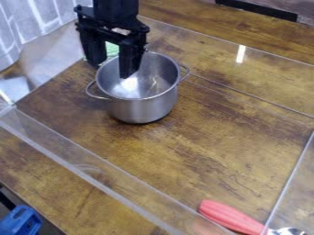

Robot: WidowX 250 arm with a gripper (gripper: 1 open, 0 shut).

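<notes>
My black gripper [112, 53] hangs over the back-left part of a steel pot [145, 101] with side handles, which stands on the wooden table [185, 156]. Its two dark fingers point down with a space between them, and I see nothing held in it. A light green object [113, 48] lies behind the gripper, partly hidden.
A utensil with a red handle [230, 217] and a metal head lies at the front right. A blue object [17, 220] sits at the lower left corner. Clear plastic edges run along the left and right. The table right of the pot is clear.
</notes>
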